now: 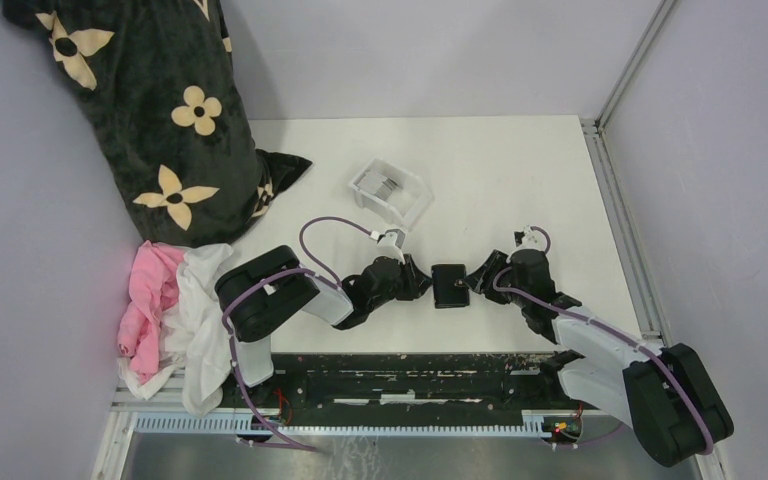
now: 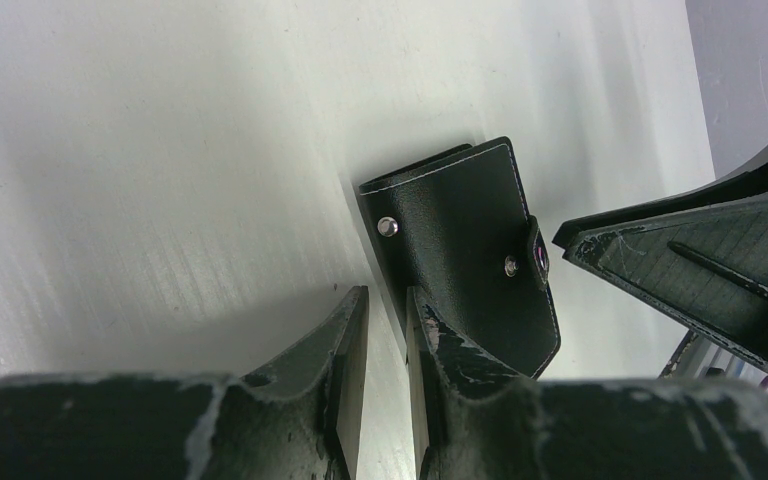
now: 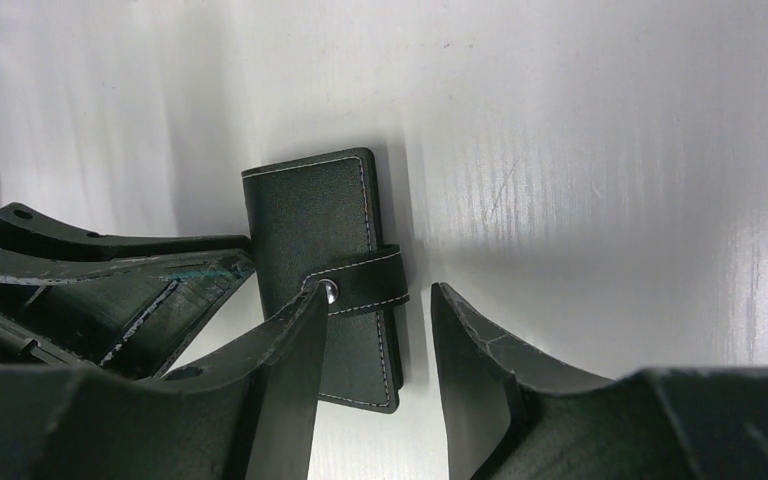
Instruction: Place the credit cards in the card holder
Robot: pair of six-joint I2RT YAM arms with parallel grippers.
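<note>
A black leather card holder [image 1: 450, 297], its snap strap [image 3: 368, 283] unfastened, lies flat on the white table between my two grippers. In the left wrist view its spine edge runs through the narrow gap of my left gripper, which is open. My right gripper is open wider, over the strap side of the holder; one finger [image 3: 295, 335] overlaps its cover in that view and the other stands beyond its edge. Neither gripper holds anything. Grey and white flat pieces, perhaps the cards [image 1: 376, 185], sit in the white tray [image 1: 415, 211].
The tray stands behind my left gripper. A dark flowered cloth [image 1: 130, 120] covers the back left, with pink cloth [image 1: 150, 305] and white cloth [image 1: 200, 330] in front of it. The table's back right is clear.
</note>
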